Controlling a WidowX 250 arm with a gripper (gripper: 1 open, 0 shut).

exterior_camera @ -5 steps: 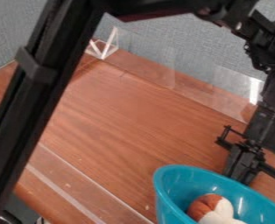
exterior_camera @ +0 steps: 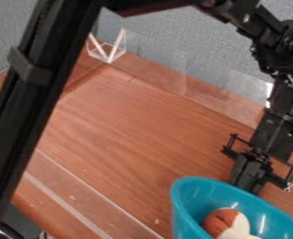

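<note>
My gripper point(exterior_camera: 254, 174) is low over the wooden table at the right, just behind a teal bowl point(exterior_camera: 188, 201). Its fingertips are dark and small, and nothing shows held in it; it looks shut. The bowl, cut off by the bottom edge, holds an orange-brown and white round object point(exterior_camera: 228, 224), partly out of view.
The wooden table point(exterior_camera: 124, 121) is bare across its middle and left. Clear panels line its back edge, with a white bracket point(exterior_camera: 106, 51) at the back left. A black post point(exterior_camera: 43, 75) crosses the left foreground.
The arm and gripper have shifted very slightly. The bowl and its contents have shifted slightly to the right.
</note>
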